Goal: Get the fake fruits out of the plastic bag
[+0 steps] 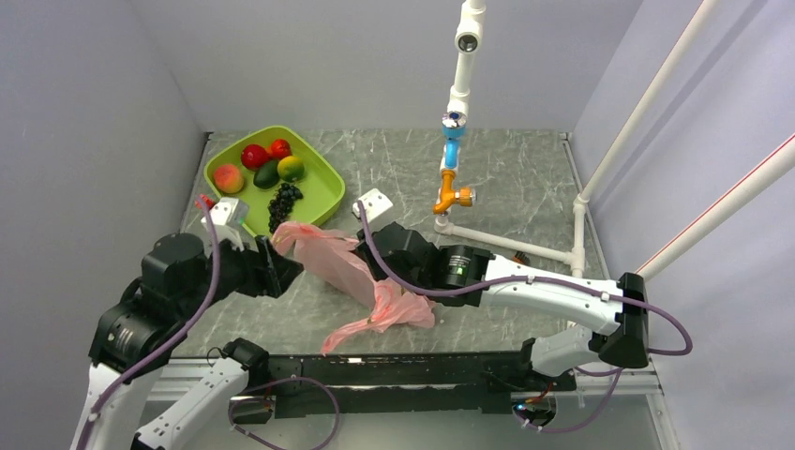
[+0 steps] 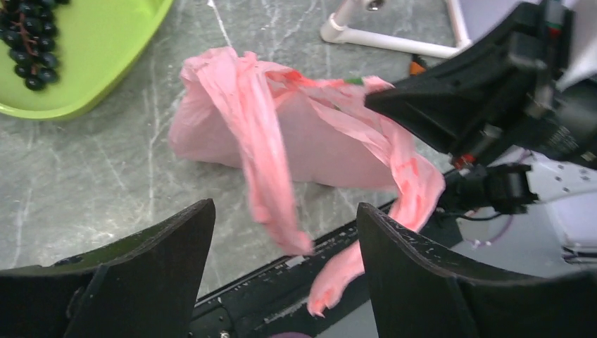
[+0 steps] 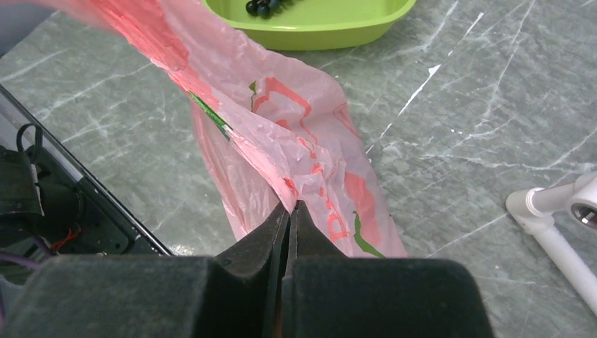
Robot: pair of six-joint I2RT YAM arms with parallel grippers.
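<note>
The pink plastic bag (image 1: 337,267) droops over the grey table in the middle. In the right wrist view my right gripper is shut on the bag's upper edge, its fingertips pinching the thin film. My left gripper has its fingers apart; a blurred strip of the bag hangs between and beyond them without visible grip. The green bowl (image 1: 323,192) at back left holds a peach (image 1: 228,178), red fruits (image 1: 254,157), an avocado (image 1: 266,174), a green-orange fruit (image 1: 291,169) and dark grapes (image 1: 282,203). The inside of the bag is largely hidden; no fruit shows there.
A pipe stand with an orange valve (image 1: 452,193) rises at the back right, its white base pipe (image 1: 511,244) running along the table. Bare tabletop (image 1: 375,155) lies between bowl and stand. The black front rail (image 1: 450,368) borders the table.
</note>
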